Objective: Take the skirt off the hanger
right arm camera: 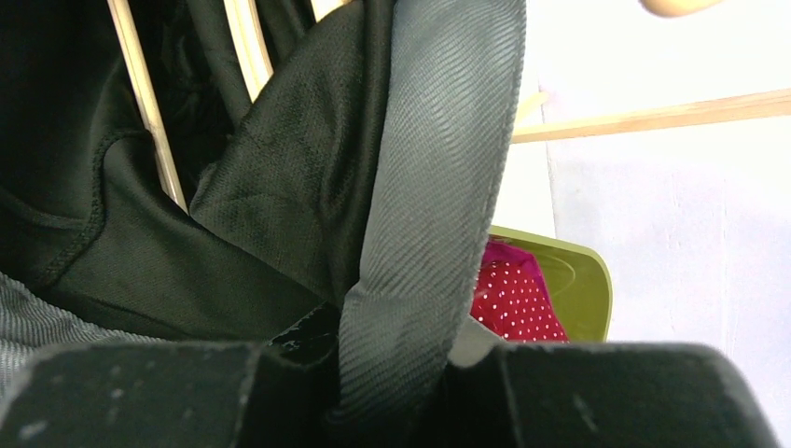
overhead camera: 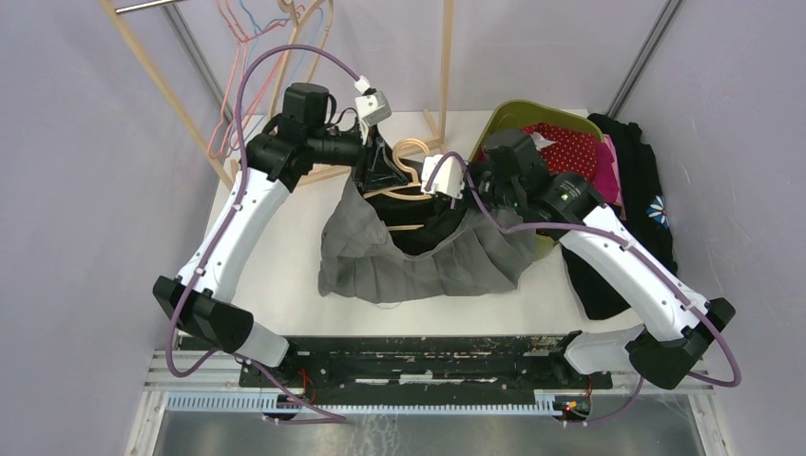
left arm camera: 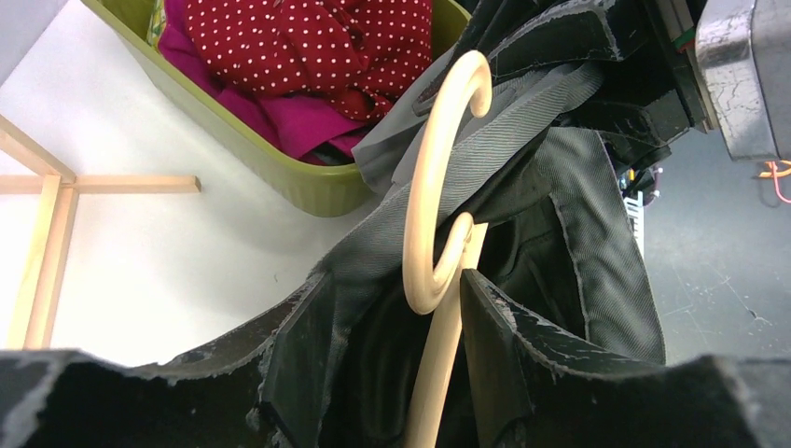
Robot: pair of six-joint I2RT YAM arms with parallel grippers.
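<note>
The grey skirt [overhead camera: 409, 271], black inside, spreads below both grippers in the top view. A light wooden hanger [overhead camera: 411, 150] stands in its waist opening, its hook between the two arms. At the skirt's left side my left gripper [overhead camera: 388, 185] is open. In the left wrist view the hanger's hook [left arm camera: 423, 210] and bar rise between its parted fingers; whether they touch the wood is unclear. At the skirt's right side is my right gripper [overhead camera: 451, 190]. Its fingers [right arm camera: 508, 392] have the grey waistband [right arm camera: 424, 187] between them, and the cloth hides how tightly they close.
A green tub [overhead camera: 508, 114] with red dotted and magenta clothes stands behind the right arm. A black garment [overhead camera: 608, 285] lies beside it. At the back left, pink and blue hangers [overhead camera: 233, 104] hang on a wooden rack [overhead camera: 442, 76]. The front table strip is clear.
</note>
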